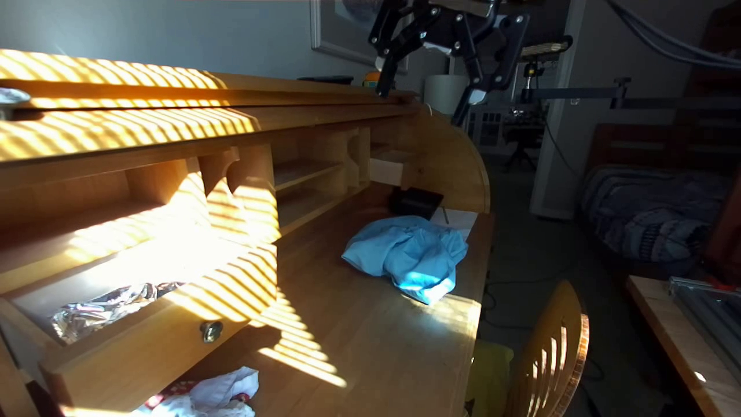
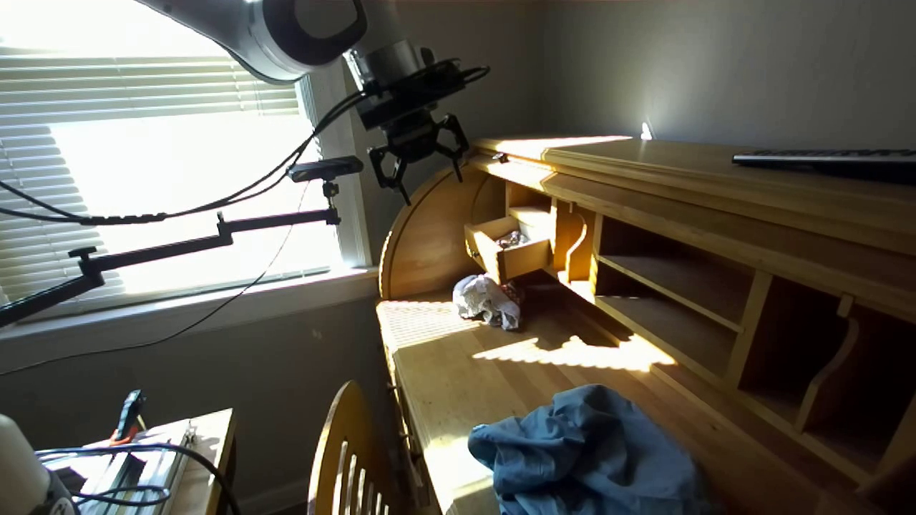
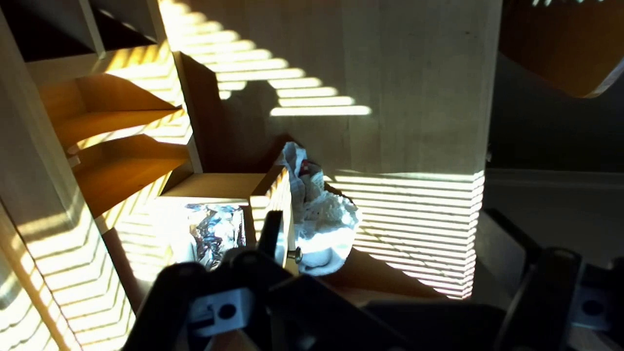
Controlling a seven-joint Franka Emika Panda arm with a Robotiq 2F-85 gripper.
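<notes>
High above the desk hangs my gripper (image 1: 420, 108), its fingers spread wide and nothing between them. In exterior view 2 the gripper (image 2: 434, 190) is up near the desk's far curved end. A small drawer (image 1: 163, 319) stands pulled out, with crumpled shiny wrappers (image 3: 216, 231) inside. On the desktop just by the drawer's front lies a white cloth (image 3: 327, 225) with a bit of red. A crumpled blue cloth (image 1: 410, 253) rests farther along the desktop, well apart from the drawer. The wrist view looks down on the drawer, its knob (image 3: 295, 255) and the white cloth.
Open cubbyholes (image 2: 670, 275) line the back of the desk. A black object (image 1: 415, 202) and white paper (image 1: 455, 221) lie beyond the blue cloth. A wooden chair (image 1: 552, 354) stands at the front edge. Bare desktop (image 1: 347, 326) lies between the two cloths.
</notes>
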